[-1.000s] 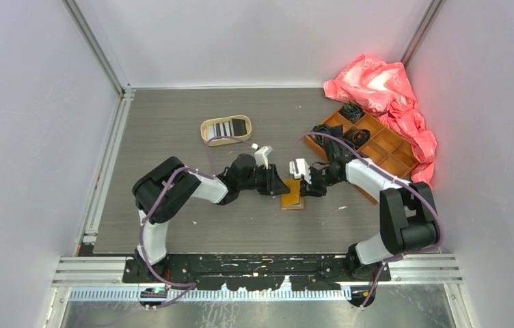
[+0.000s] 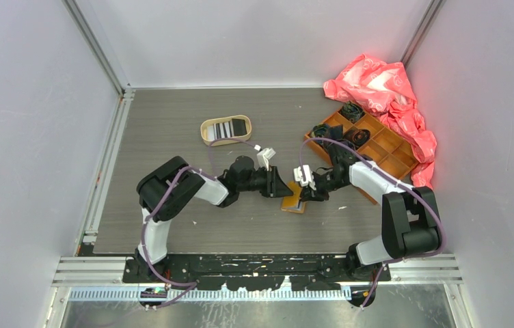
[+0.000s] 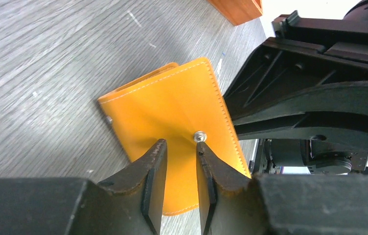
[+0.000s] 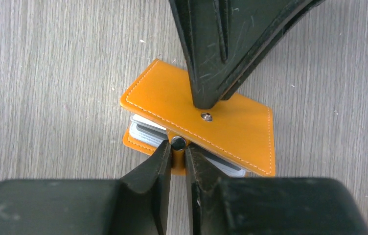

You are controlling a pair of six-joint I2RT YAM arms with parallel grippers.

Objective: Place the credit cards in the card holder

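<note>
The orange card holder (image 2: pixel 293 197) lies on the table between both arms, its cover partly raised at the snap edge. Pale and dark card edges (image 4: pixel 147 132) show beneath the cover in the right wrist view. Over the cover stands my left gripper, its tips close to the silver snap and a narrow gap between them; whether it pinches anything is unclear. My right gripper is at the holder's open side, its fingers close on either side of an orange strap (image 4: pixel 178 161) with a metal stud. I cannot tell whether they grip it.
Behind the left arm sits an oval tray (image 2: pixel 206 133) holding cards in white, grey and black. A divided wooden box (image 2: pixel 385 141) with dark items stands at the back right, red plastic (image 2: pixel 377 85) beside it. The table's left and front areas are mostly free.
The left arm has shifted only a little, and the holder stays in about the same place.
</note>
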